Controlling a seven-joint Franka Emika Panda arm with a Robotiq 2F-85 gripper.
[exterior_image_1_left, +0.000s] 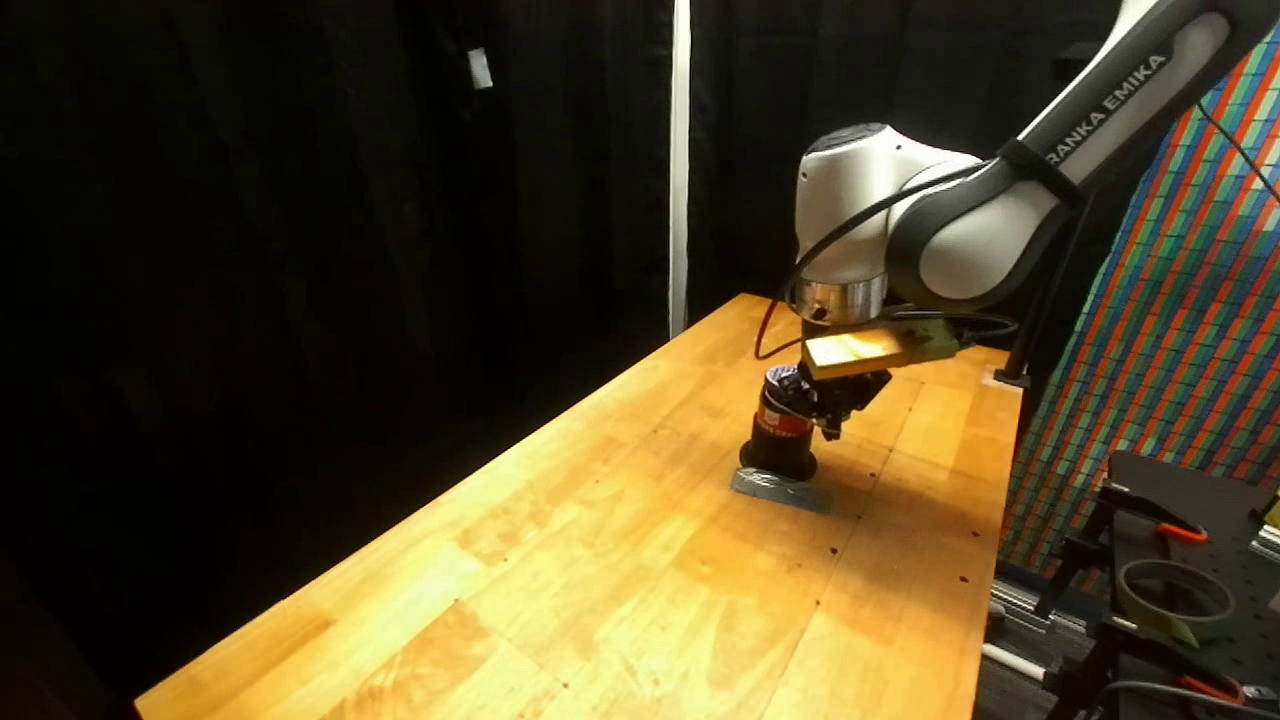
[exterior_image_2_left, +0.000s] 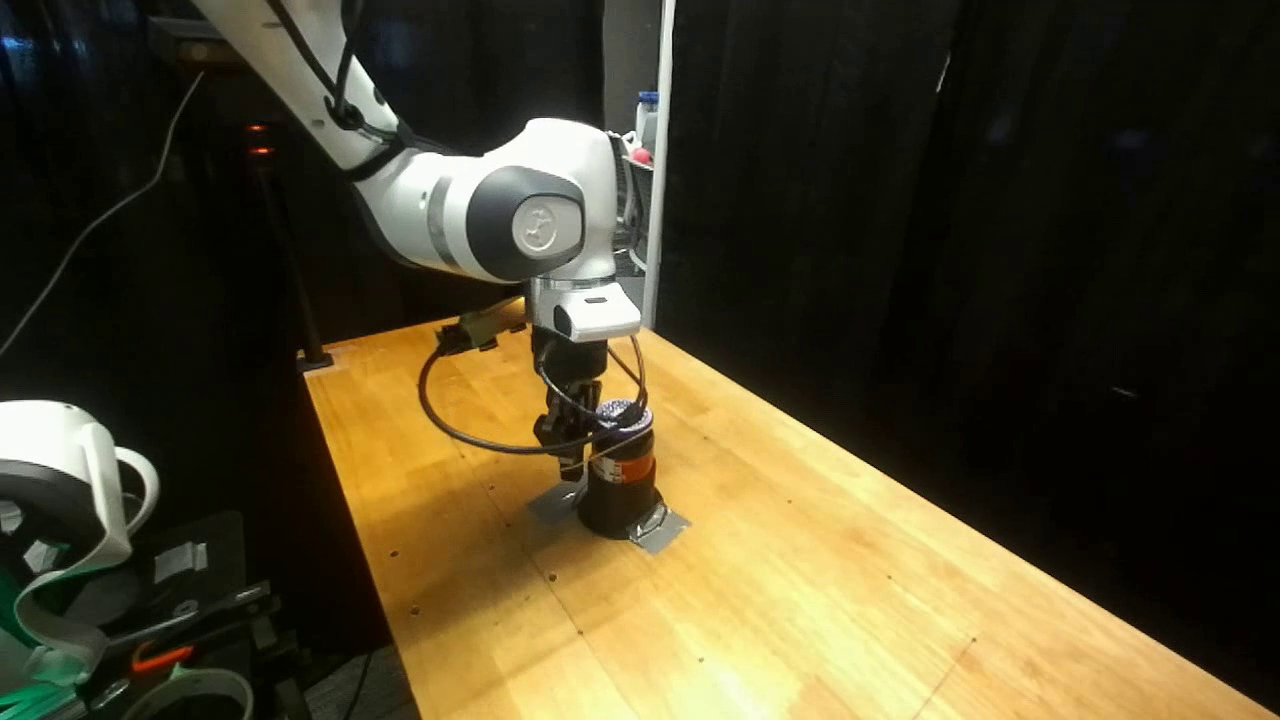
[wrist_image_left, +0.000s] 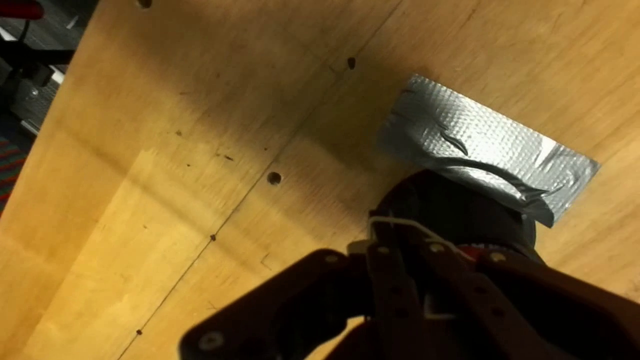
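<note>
A dark cylindrical can (exterior_image_2_left: 619, 504) with an orange-red label and a speckled light top stands upright on the table. Grey tape (wrist_image_left: 498, 141) lies at its base. Right beside the can, low down, is my gripper, its fingers drawn together. A thin pale band (wrist_image_left: 414, 222) crosses the fingertips and stretches over to the can; in exterior view 2 the band (exterior_image_2_left: 612, 449) reaches the can's upper side. The gripper (exterior_image_1_left: 830, 426) is shut on this band, though the exact pinch between the fingers is hidden.
The wooden table (exterior_image_1_left: 576, 576) is otherwise bare, with small holes and a drawn line. Black curtains surround it. Beyond one edge, a side cart (exterior_image_1_left: 1224, 540) carries clamps and a tape roll (exterior_image_1_left: 1173, 594).
</note>
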